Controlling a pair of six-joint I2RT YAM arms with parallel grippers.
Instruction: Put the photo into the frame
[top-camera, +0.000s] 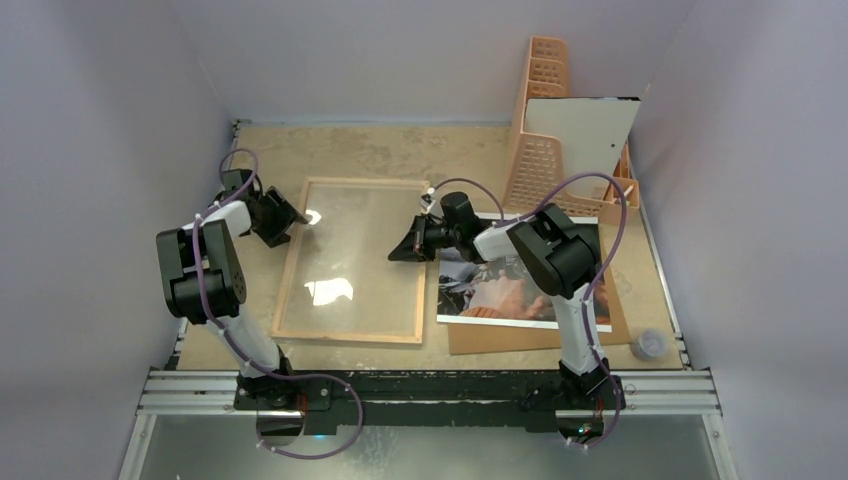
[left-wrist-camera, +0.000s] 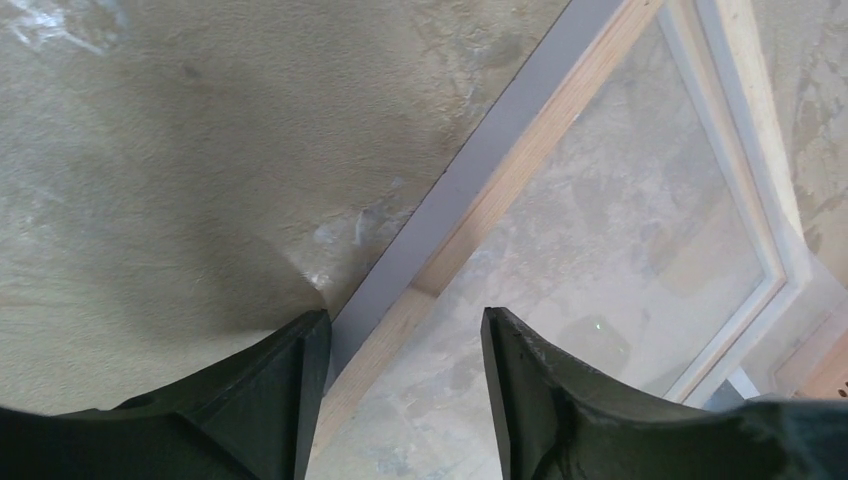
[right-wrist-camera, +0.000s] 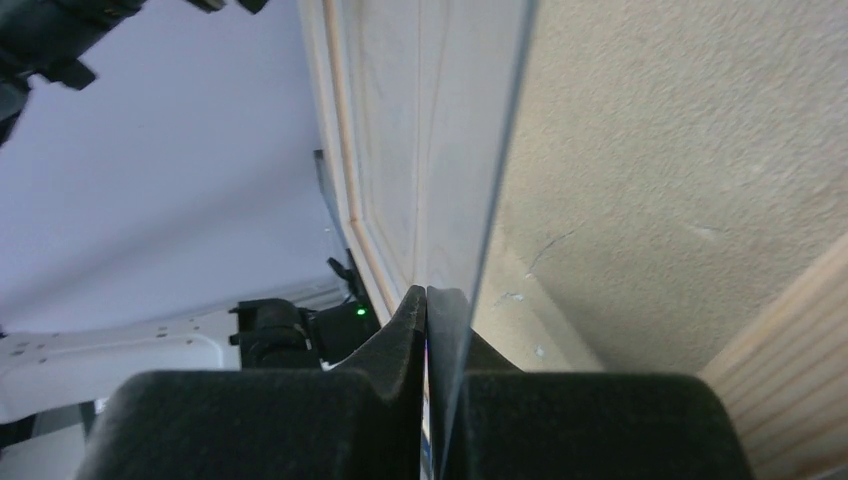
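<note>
The wooden frame (top-camera: 286, 278) lies flat on the left half of the table. A clear sheet (top-camera: 350, 255) covers it, with bright glare on its surface. My left gripper is open over the frame's left side bar, one finger outside it and the other above the sheet. My right gripper is shut on the clear sheet near the frame's right side; the sheet rises between its fingers in the right wrist view. The photo (top-camera: 500, 297) lies on the table at right, partly hidden under the right arm.
Brown backing board (top-camera: 500, 340) shows below the photo. An orange rack (top-camera: 538, 160) stands at the back right with a white board (top-camera: 580, 130) leaning in it. A small clear cup (top-camera: 650, 345) sits at the front right. The back left of the table is bare.
</note>
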